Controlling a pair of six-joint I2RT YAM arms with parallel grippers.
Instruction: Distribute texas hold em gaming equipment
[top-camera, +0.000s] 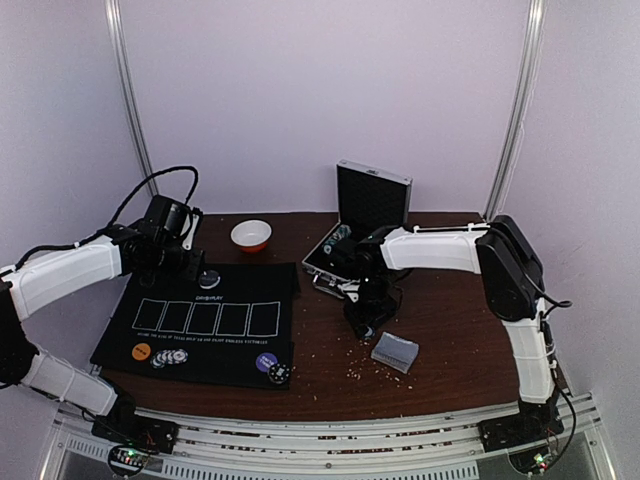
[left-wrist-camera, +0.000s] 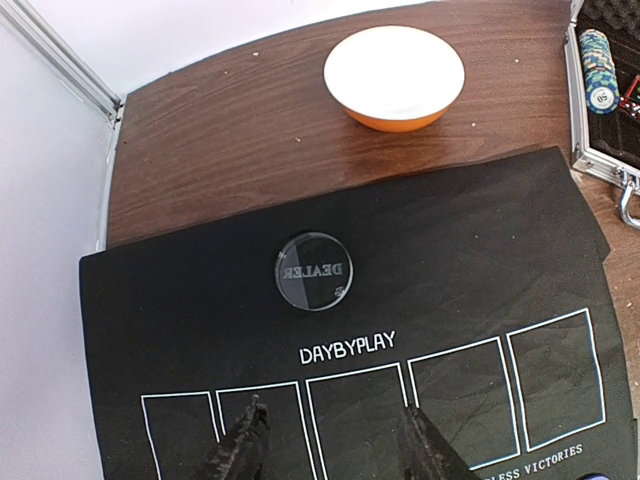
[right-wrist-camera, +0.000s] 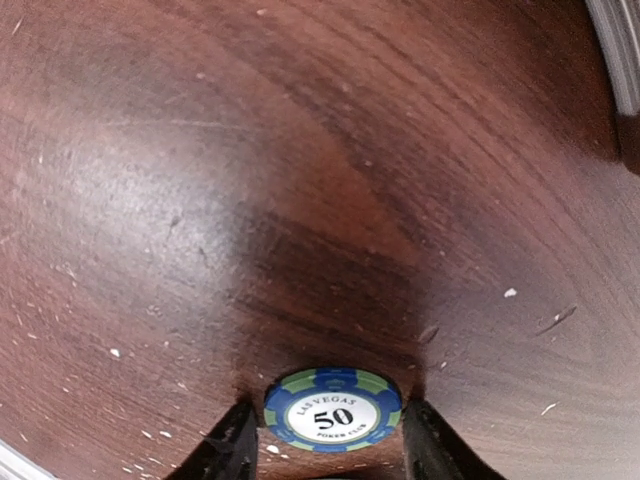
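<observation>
A blue and green "50" poker chip (right-wrist-camera: 333, 410) lies between the fingertips of my right gripper, low over the wooden table; whether the fingers touch its edges cannot be told. From above, that gripper (top-camera: 364, 322) partly covers the chip. My left gripper hangs open and empty over the black game mat (left-wrist-camera: 200, 310). On the mat sit the clear dealer button (left-wrist-camera: 314, 271), an orange disc (top-camera: 141, 352), several pale chips (top-camera: 168, 358), a purple disc (top-camera: 266, 362) and black chips (top-camera: 279, 373). The chip case (top-camera: 374, 196) stands open behind the right gripper.
A boxlike card deck (top-camera: 395, 352) rests just right of the right gripper. Behind the mat is a white and orange bowl (top-camera: 251, 236). Small pale crumbs dot the table's front middle; its right side is clear.
</observation>
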